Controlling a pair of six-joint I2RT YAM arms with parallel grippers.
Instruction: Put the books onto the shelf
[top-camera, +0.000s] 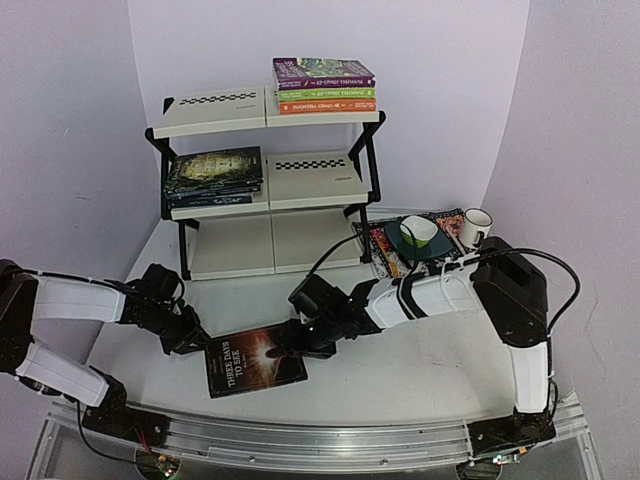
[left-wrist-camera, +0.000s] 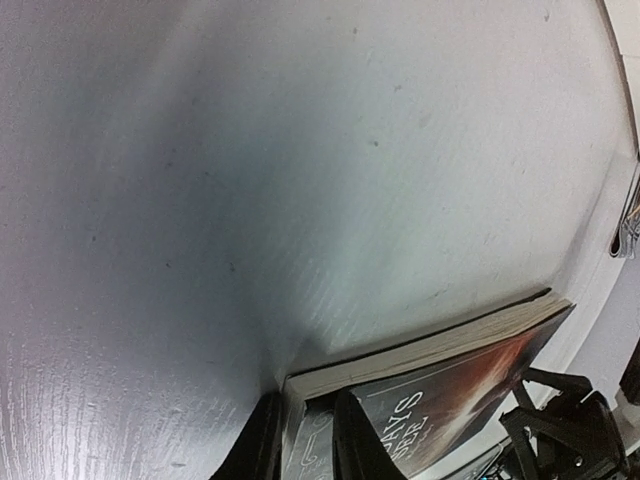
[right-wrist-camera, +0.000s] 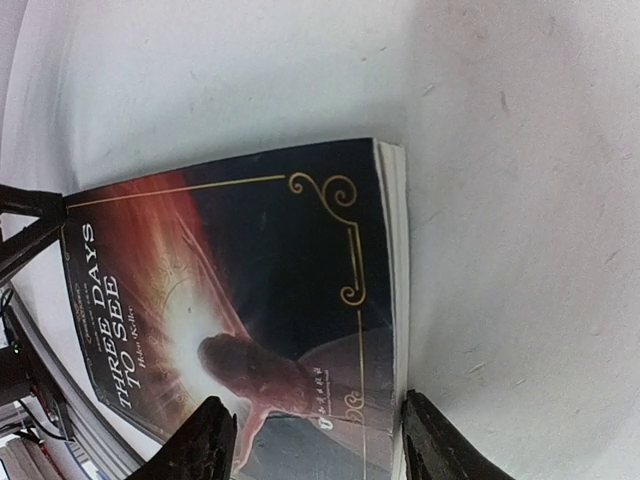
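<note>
The dark book "Three Days to See" lies on the white table near its front edge. My left gripper is part open at the book's left end, a finger on each side of the cover's edge. My right gripper is part open at the book's right end, one finger over the cover and the other by the side edge.
A rack holds dark books on the middle left and colourful books on top right. A mat with bowl and mug lies at the back right.
</note>
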